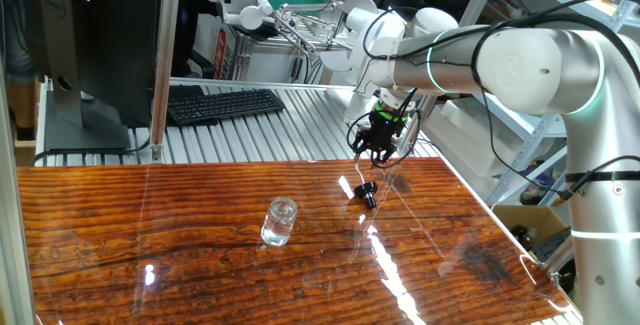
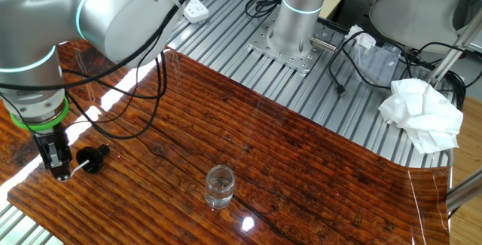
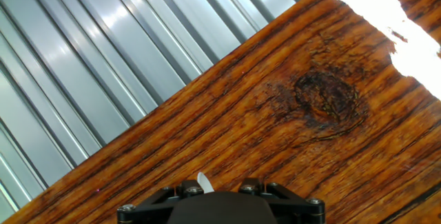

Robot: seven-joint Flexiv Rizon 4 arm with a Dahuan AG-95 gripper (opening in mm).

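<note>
My black gripper (image 2: 60, 174) points down over the table's edge area, at the left in exterior view 2. Close beside its fingertips is a small black object (image 2: 90, 159) with a thin white stem (image 2: 80, 166) reaching toward them. In exterior view 1 the same black object (image 1: 367, 196) shows below the gripper (image 1: 374, 153). The wrist view has black fingers (image 3: 191, 189) on both sides of a dark rounded shape (image 3: 220, 209), with a white tip (image 3: 204, 182) between. Whether they clamp anything is hidden. A clear glass (image 1: 279, 222) with liquid stands upright on the wood, apart from the gripper.
The glossy wooden table (image 1: 150, 235) is largely bare around the glass. Slatted metal (image 3: 103, 52) borders it. A keyboard (image 1: 225, 106) and a monitor (image 1: 85, 55) stand behind. Loose cables (image 2: 154, 98) loop beside the arm, and crumpled white tissue (image 2: 422, 115) lies at the right in exterior view 2.
</note>
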